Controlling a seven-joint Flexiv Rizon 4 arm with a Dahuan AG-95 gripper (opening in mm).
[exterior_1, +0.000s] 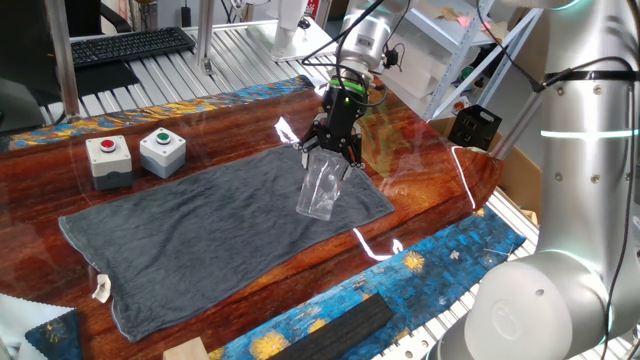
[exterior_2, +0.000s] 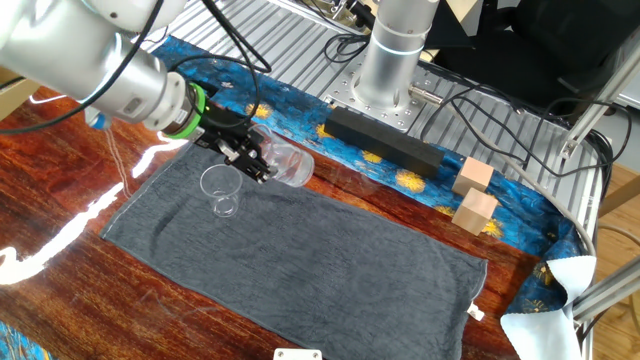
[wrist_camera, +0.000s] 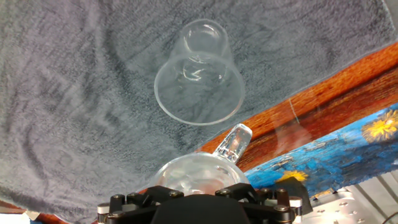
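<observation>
A clear glass mug with a stubby handle sits between the fingers of my gripper at the bottom of the wrist view. In exterior view 2 the mug is tilted in my gripper. The fingers are gripping it. A clear tumbler stands upright on the grey towel, just ahead of the mug. Exterior view 1 has my gripper over the towel's right end, clear glass below it; the two vessels are hard to separate there.
Two button boxes, one red-topped and one green-topped, stand behind the towel. A black bar and two wooden blocks lie along the blue patterned cloth. Most of the towel is bare.
</observation>
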